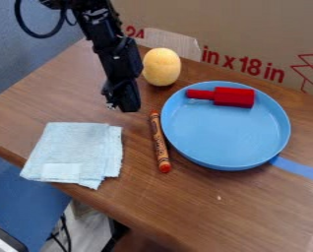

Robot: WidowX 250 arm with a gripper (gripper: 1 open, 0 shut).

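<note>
My black gripper (121, 99) hangs low over the wooden table, above and left of an orange crayon (160, 148) that lies lengthwise; whether the fingers are open or shut is hard to see. A yellow round object (160, 66) sits behind, right of my arm. A blue plate (225, 140) holds a red object with a handle (233, 96) at its back part. A folded pale blue cloth (73, 155) lies at the front left.
A cardboard box (251, 34) stands along the back. Blue tape (298, 170) runs right of the plate. The table's left front edge is near the cloth; bare table lies at the front right and back left.
</note>
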